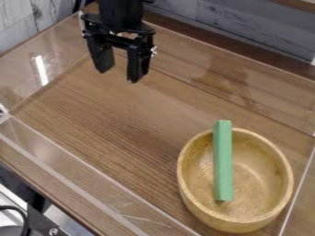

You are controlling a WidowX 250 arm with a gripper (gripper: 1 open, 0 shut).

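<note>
My gripper [121, 61] is at the upper left of the camera view, black, hanging over the wooden table with its fingers apart and nothing seen between them. At the lower right stands a light tan wooden round bowl [197, 189] with a long green stick [223, 157] lying in it, reaching past the bowl's back rim.
The wooden table [110, 138] is bare between my gripper and the bowl. A pale wall or edge runs along the back, and a black cable [13, 212] lies at the lower left corner.
</note>
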